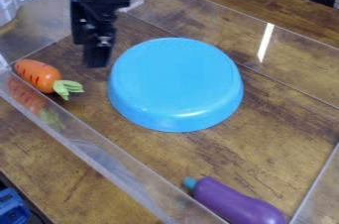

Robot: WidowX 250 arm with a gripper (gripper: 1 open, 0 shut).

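Observation:
My black gripper [95, 32] is at the upper left, blurred, above and behind an orange toy carrot [40, 75], with its fingers apart and nothing visible between them. A blue dome-shaped object [176, 84], like an upturned bowl or plate, sits on the wooden surface right of the gripper. A purple toy eggplant [236, 201] lies at the lower right. The carrot lies at the left beside the clear wall.
Clear plastic walls [126, 159] border the wooden area. A blue item [11, 208] shows at the lower left corner, outside the wall. Bare wood [272, 109] is free right of the blue dome and in front of it.

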